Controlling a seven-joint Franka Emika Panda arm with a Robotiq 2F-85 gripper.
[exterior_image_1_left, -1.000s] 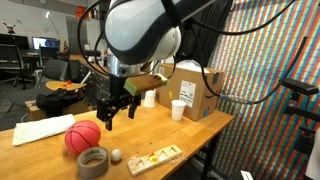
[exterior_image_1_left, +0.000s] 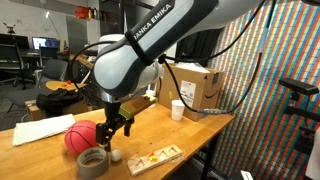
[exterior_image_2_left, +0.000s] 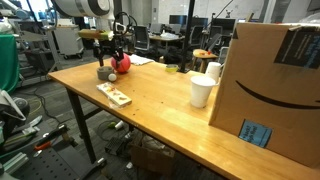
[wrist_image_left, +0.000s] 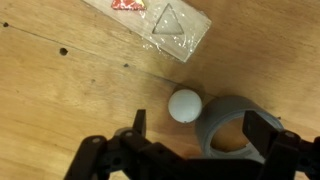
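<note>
My gripper is open above the table, its black fingers (wrist_image_left: 138, 121) wide apart with nothing held. Between them, farther down in the wrist view, lies a small white ball (wrist_image_left: 185, 105). It sits right beside a grey tape roll (wrist_image_left: 208, 121), which my right finger partly covers. In exterior view 1 the gripper (exterior_image_1_left: 119, 136) hangs over the table near the tape roll (exterior_image_1_left: 92, 163) and the ball (exterior_image_1_left: 116, 155). A red ball (exterior_image_1_left: 80, 137) rests behind the roll. A pale board (exterior_image_1_left: 155, 159) with small coloured pieces lies to the right.
A white cup (exterior_image_2_left: 201, 91) and a large cardboard box (exterior_image_2_left: 268, 90) stand toward the table's other end. White paper (exterior_image_1_left: 43, 130) lies on the left in exterior view 1. Bare wooden table (exterior_image_2_left: 155, 105) stretches between the board and the cup.
My gripper has come lower and slightly left in exterior view 1, closer to the small white ball and the tape roll. The table objects have stayed put.
</note>
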